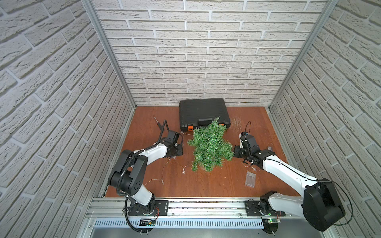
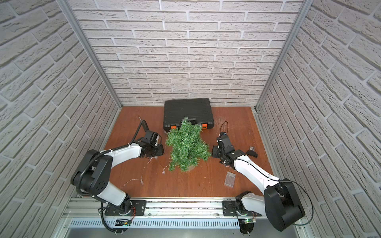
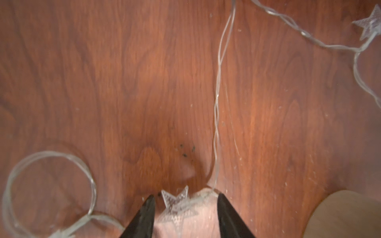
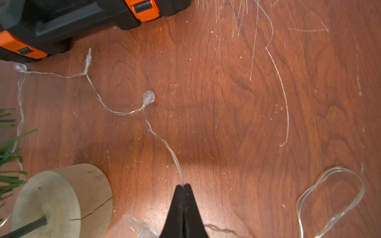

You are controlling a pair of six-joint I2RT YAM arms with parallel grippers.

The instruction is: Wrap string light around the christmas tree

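The artificial tree [image 1: 209, 144] stands mid-table, its wooden base [image 4: 91, 198] visible in the right wrist view. String light [image 3: 217, 95] lies loose on the wood around it, with star lights [image 3: 371, 23] and round bulbs [image 4: 148, 96]. Just left of the tree, my left gripper hovers low, its fingers parted around a star on the table. My right gripper is shut at the tree's right, above a strand of wire; whether any wire is between its tips is unclear.
A black case [image 1: 204, 109] with orange latches sits behind the tree. A clear plastic box [image 1: 250, 178] lies at the front right, and a small dark object [image 2: 251, 152] at the far right. A dark tool [image 1: 158, 123] lies at the back left.
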